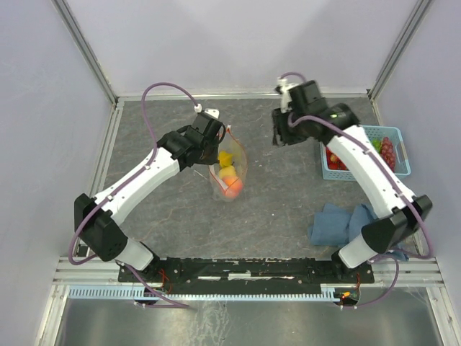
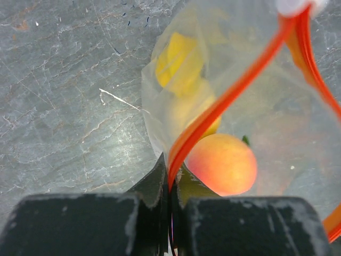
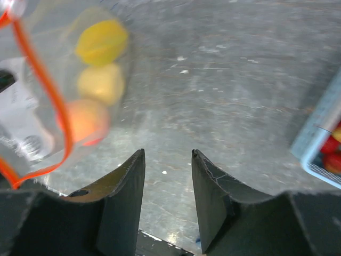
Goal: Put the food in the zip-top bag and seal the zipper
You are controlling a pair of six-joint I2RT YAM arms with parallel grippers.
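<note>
A clear zip top bag (image 1: 241,160) with an orange rim hangs open-mouthed, and my left gripper is shut on one side of that rim. Inside the bag are a yellow fruit (image 2: 180,63), a pale yellow fruit (image 3: 101,84) and a peach (image 2: 224,164). My right gripper is off to the bag's right, its fingers parted with only bare table between them. The blue basket (image 1: 392,132) at the right holds more food, including red grapes (image 1: 387,154); the right arm partly covers it.
A blue cloth (image 1: 333,225) lies at the front right, below the basket. Between the bag and the basket the grey table (image 1: 277,202) is clear, and so is its left part.
</note>
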